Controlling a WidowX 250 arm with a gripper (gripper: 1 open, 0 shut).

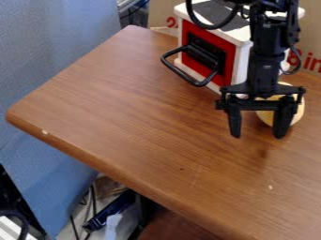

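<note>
My black gripper (258, 121) hangs over the right part of the wooden table, its two fingers spread apart with nothing visible between them but the pale round object behind. That pale yellow, round object (292, 100) sits at the right, partly hidden by the gripper. Behind stands a white and red box (197, 60) with a black panel and a black loop handle (182, 75) sticking out to the left, partly covered by my arm.
The wooden table (126, 112) is clear across its left and front. Its left edge borders a blue surface (38, 178), with cables and clutter below. A cardboard box (310, 42) stands at the back right.
</note>
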